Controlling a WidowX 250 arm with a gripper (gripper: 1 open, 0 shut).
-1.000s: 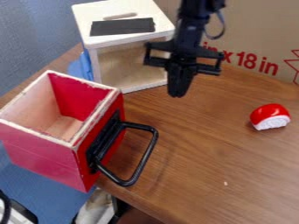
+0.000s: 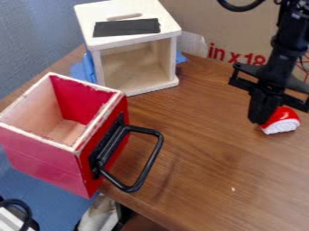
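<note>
The black robot gripper (image 2: pixel 261 111) has its tip low at the right of the table, over a red and white object (image 2: pixel 281 125) that it partly covers. Whether the fingers are open or shut, or touching the object, I cannot tell. At the left stands an open red box (image 2: pixel 39 156) with a black wire handle hanging out toward the table.
A white open-fronted cabinet (image 2: pixel 135 87) with a dark strip on top stands at the back left. The wooden table (image 2: pixel 205 171) is clear in the middle and front. A cardboard box (image 2: pixel 208 32) backs the scene; blue cloth lies at the left.
The gripper has moved from beside the white cabinet to the red and white object, which it now partly hides.
</note>
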